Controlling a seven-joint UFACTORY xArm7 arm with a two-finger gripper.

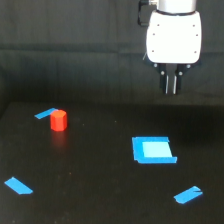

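My gripper point(171, 86) hangs under the white hand point(174, 38) at the top right, well above the dark table. Its two fingers point down, fairly close together, and nothing shows between them. Whether they still stand apart at the tips is hard to tell against the dark backdrop. A small red block point(58, 120) stands on the table at the left, far from the gripper. Below the gripper and slightly to its left, a white square point(156, 149) framed in blue lies on the table.
Blue strips lie at the back left point(45, 113), the front left point(18, 186) and the front right point(188, 195). A dark wall or curtain point(80, 60) rises behind the table. The tabletop between the red block and the framed square is clear.
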